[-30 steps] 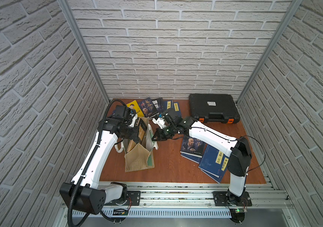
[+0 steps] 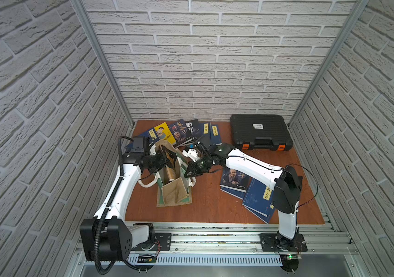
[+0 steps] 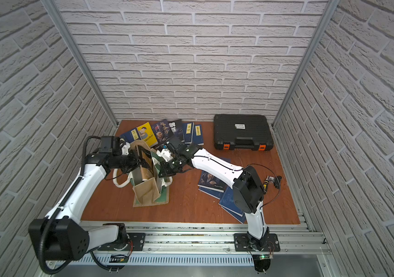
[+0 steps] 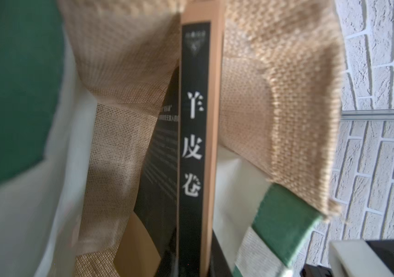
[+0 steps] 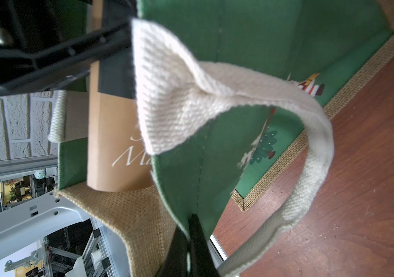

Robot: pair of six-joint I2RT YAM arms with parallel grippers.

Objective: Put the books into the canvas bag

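Observation:
The canvas bag [image 2: 174, 193], tan burlap with green and white sides, stands open at left centre. A black-and-tan book [image 4: 192, 147] is inside its mouth, tilted on edge, with its spine toward the left wrist camera. My left gripper is shut on this book's near end, at the bag's opening. On the bag's right side, my right gripper is shut on the thin green rim, below a white handle [image 5: 317, 152]. The book's lower part and the bag's bottom are hidden.
Several books, including a yellow one [image 2: 163, 132], lie along the back left. More books, one dark blue [image 2: 258, 196], lie right of centre beneath the right arm. A black case [image 2: 260, 131] occupies the back right. Bare table lies just right of the bag.
The left gripper has shifted slightly with the book, its arm now reaching in from further left. The bag's mouth is spread wider, and its front has turned a little to the right.

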